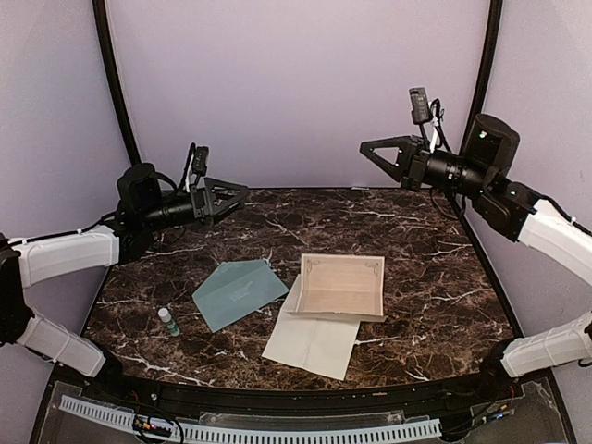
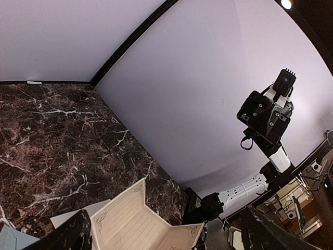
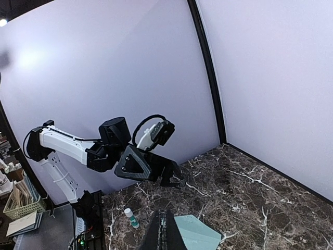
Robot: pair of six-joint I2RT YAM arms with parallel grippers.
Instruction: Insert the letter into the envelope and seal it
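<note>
A beige letter sheet (image 1: 342,285) with ornamented corners rests with its folded ends raised, its near end over a plain white creased sheet (image 1: 310,347). The blue-green envelope (image 1: 240,294) lies with its flap spread on the table to their left. Over the back right, clear of the beige sheet, my right gripper (image 1: 366,150) is shut; in the right wrist view its dark fingers (image 3: 154,234) meet and no paper shows between them. My left gripper (image 1: 242,196) hangs open and empty above the back left. Raised panels of the beige sheet (image 2: 132,224) appear low in the left wrist view.
A small white-capped bottle (image 1: 168,321) stands left of the envelope. Dark marble table (image 1: 444,305) is bare on the right and along the back. Pale walls (image 1: 296,92) enclose the back and sides.
</note>
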